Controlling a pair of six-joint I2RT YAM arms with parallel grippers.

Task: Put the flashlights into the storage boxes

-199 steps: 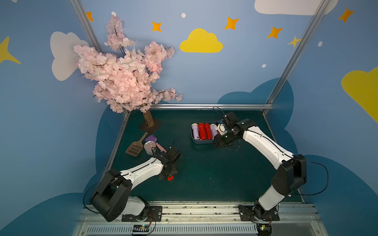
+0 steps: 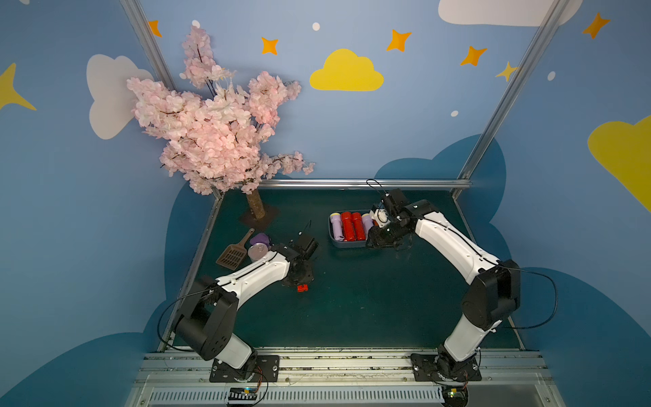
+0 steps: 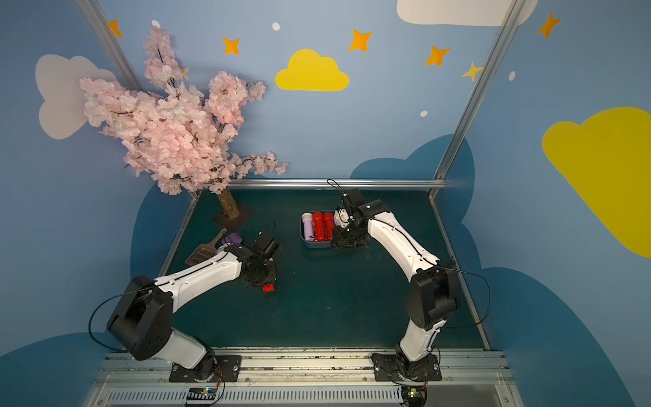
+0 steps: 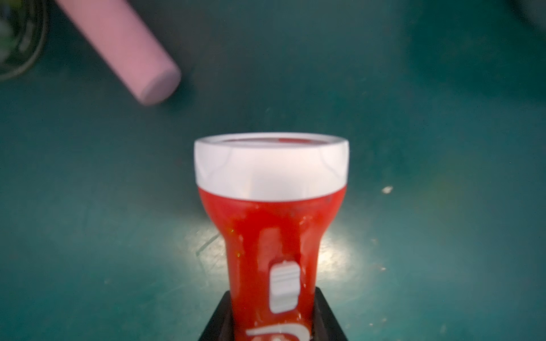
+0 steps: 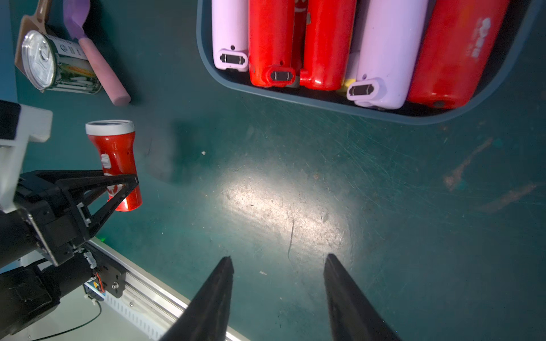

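Observation:
A grey-blue storage box (image 2: 349, 245) at the back holds several red and lilac flashlights, seen closely in the right wrist view (image 5: 372, 116). My left gripper is shut on a red flashlight with a white head, left of and in front of the box; it also shows at the left of the right wrist view (image 5: 122, 187). My right gripper is at the box's right end, its fingers apart with bare table between them in its wrist view.
A can (image 5: 57, 65), a purple utensil with pink handle (image 5: 105, 74) and a brown slotted scoop (image 2: 232, 256) lie at the left. A blossom tree (image 2: 255, 203) stands behind them. The front and right table are clear.
My left gripper, with the red flashlight, has moved back and right, toward the box. My right gripper has shifted slightly toward the back.

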